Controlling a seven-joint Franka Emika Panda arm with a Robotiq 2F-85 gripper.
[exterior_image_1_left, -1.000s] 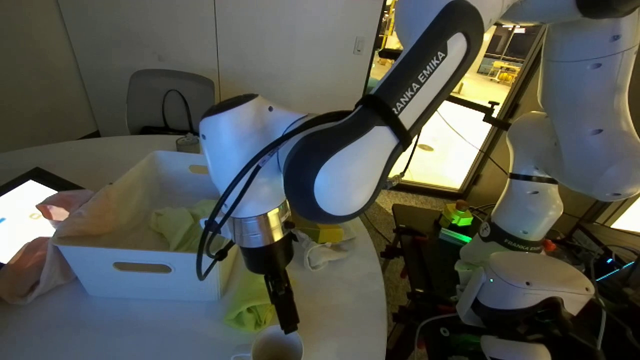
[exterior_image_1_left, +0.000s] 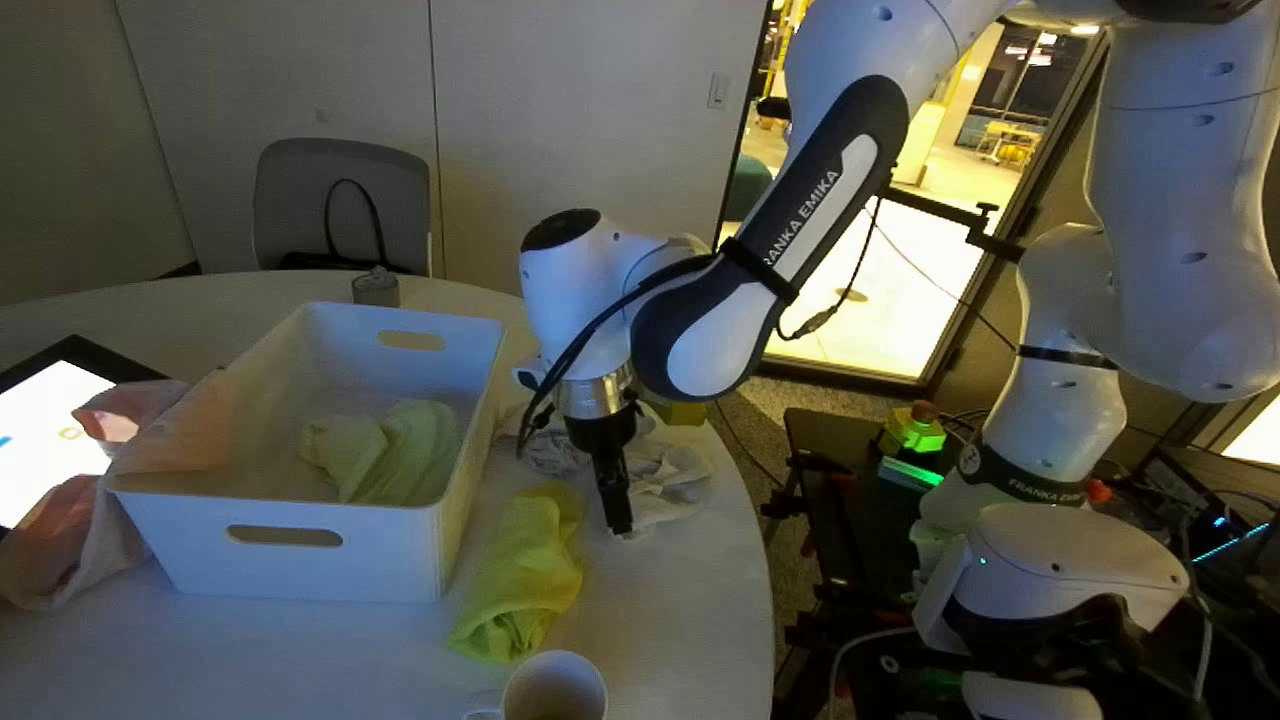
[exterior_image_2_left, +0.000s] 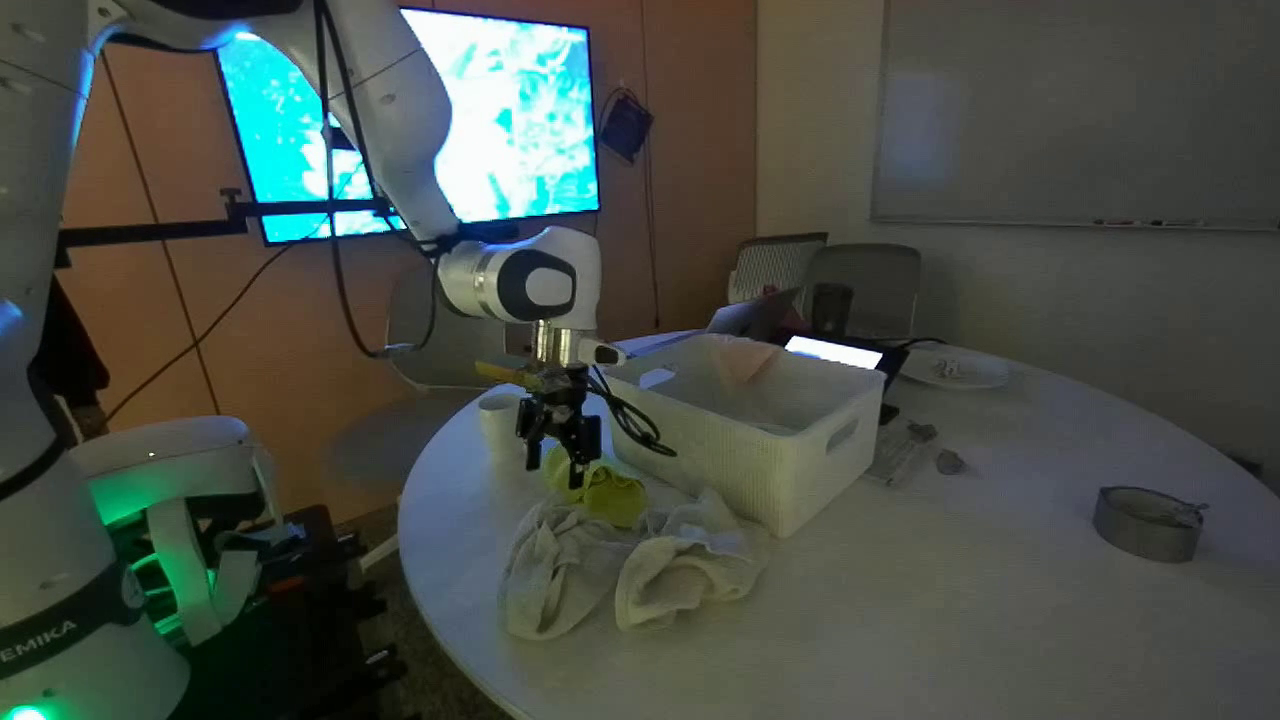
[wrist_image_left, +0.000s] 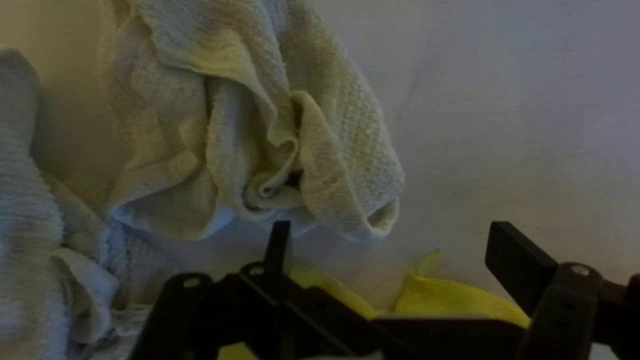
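Note:
My gripper is open, pointing down with nothing between its fingers. Crumpled greyish-white cloths (exterior_image_2_left: 684, 564) lie on the table; in the wrist view one white cloth (wrist_image_left: 258, 138) spreads just beyond the fingertips, another bunched at the left. A yellow-green cloth (exterior_image_1_left: 524, 576) rests between the white box and the table edge, partly beneath the gripper in the wrist view. The white box (exterior_image_1_left: 336, 564) holds a pale green cloth (exterior_image_1_left: 402, 454), and a pinkish cloth (exterior_image_1_left: 180, 432) drapes over its left side. Whether the fingers touch any cloth cannot be told.
A white mug (exterior_image_1_left: 554, 690) stands at the near table edge. A lit tablet (exterior_image_1_left: 54, 408) lies left of the box. A roll of grey tape (exterior_image_2_left: 1148, 524) and a plate (exterior_image_2_left: 954, 370) sit farther along the table, whose right part is largely clear.
The arm has swung away from over the mug and yellow-green cloth toward the white cloths, farther from the first exterior camera. Cloths and box appear unmoved.

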